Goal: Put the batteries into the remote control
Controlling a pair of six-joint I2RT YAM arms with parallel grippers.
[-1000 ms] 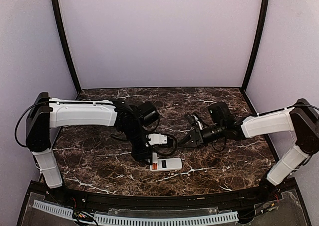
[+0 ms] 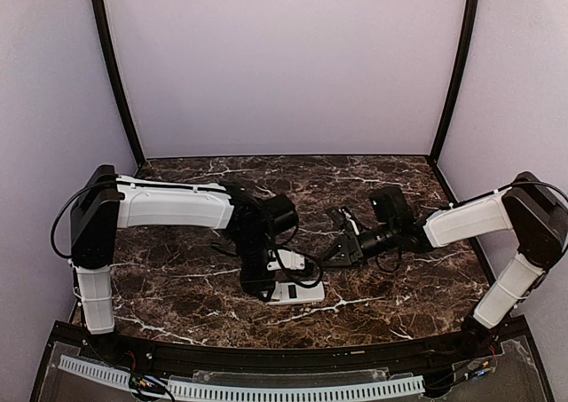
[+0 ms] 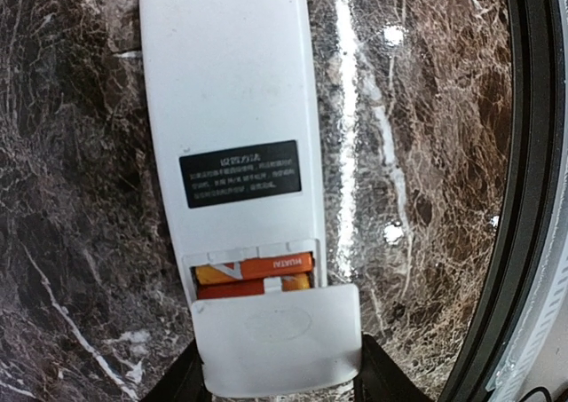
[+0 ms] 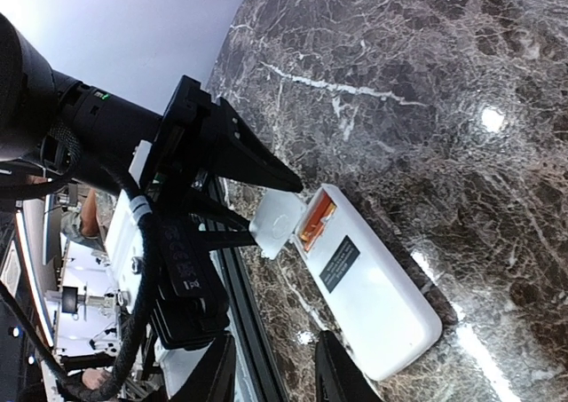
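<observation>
The white remote [image 2: 300, 292] [image 3: 232, 82] [image 4: 373, 295] lies back-up on the marble table. Two orange batteries [image 3: 275, 265] [image 4: 318, 222] sit in its open compartment. My left gripper is shut on the white battery cover [image 3: 277, 340] [image 4: 274, 223], which it holds over the near end of the compartment, partly covering the batteries. My right gripper [image 2: 330, 260] hangs to the right of the remote, part open, with nothing seen between its fingers.
The dark marble table [image 2: 195, 322] is clear around the remote. A dark frame edge [image 3: 524, 153] runs beside it, and pale walls stand at the back and sides.
My left arm has moved right, bringing the cover further over the compartment, so less of the batteries shows from above. The right arm has shifted slightly.
</observation>
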